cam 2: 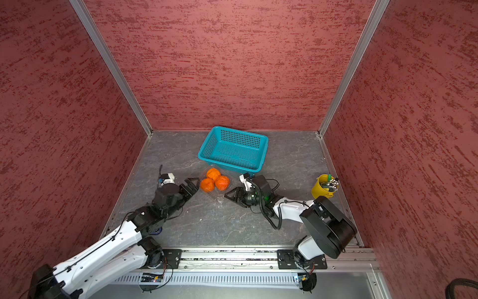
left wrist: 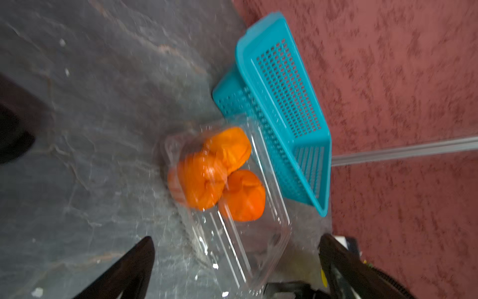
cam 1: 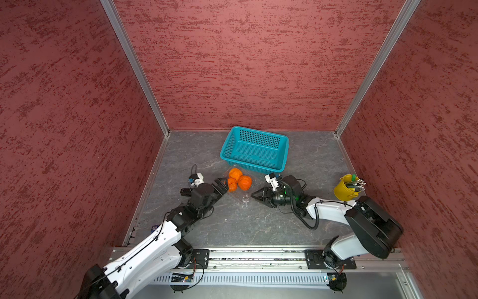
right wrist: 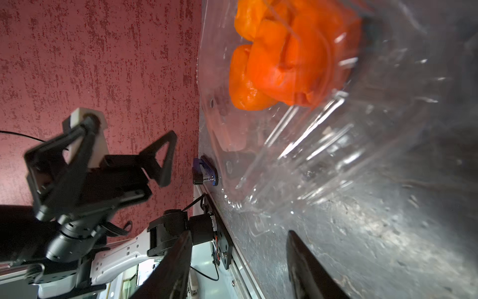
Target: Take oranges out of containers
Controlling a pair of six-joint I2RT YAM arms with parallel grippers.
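Three orange fruits (left wrist: 201,179) sit in a clear plastic container (left wrist: 249,239) in the middle of the table, just in front of the blue basket (cam 1: 254,149). My left gripper (cam 1: 222,185) is open, raised at the container's left side, with nothing between its fingers. My right gripper is open and low by the container's front right part, also empty; in the right wrist view the clear plastic lies just beyond its fingertips.
A yellow cup (cam 2: 321,188) of pens stands at the right edge. A dark object at left is mostly behind my left arm. The back corners and front middle of the table are clear.
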